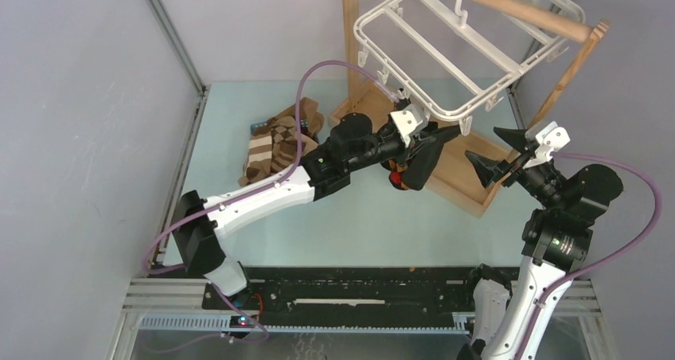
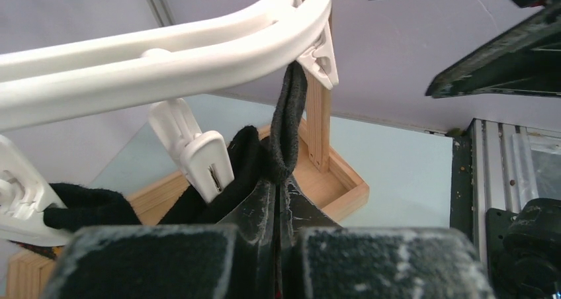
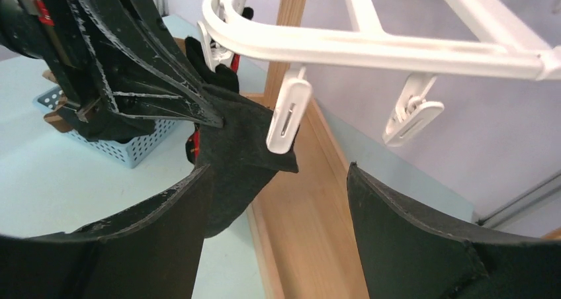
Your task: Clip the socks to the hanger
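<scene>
The white hanger (image 1: 446, 33) hangs from a wooden rail, with clips along its edge. Dark socks (image 3: 235, 167) dangle beneath its near corner. My left gripper is shut on a dark sock (image 2: 289, 114) just below a corner clip (image 2: 317, 57); other dark fabric lies against two clips further left. In the right wrist view the held sock's upper edge reaches behind a clip (image 3: 288, 110). My right gripper (image 1: 485, 153) stands open right of that corner, nothing between its fingers.
A basket with brown patterned socks (image 1: 278, 145) sits on the left of the table. A wooden box (image 1: 470, 205) lies below the hanger, between wooden posts (image 1: 351, 25). The front middle of the table is clear.
</scene>
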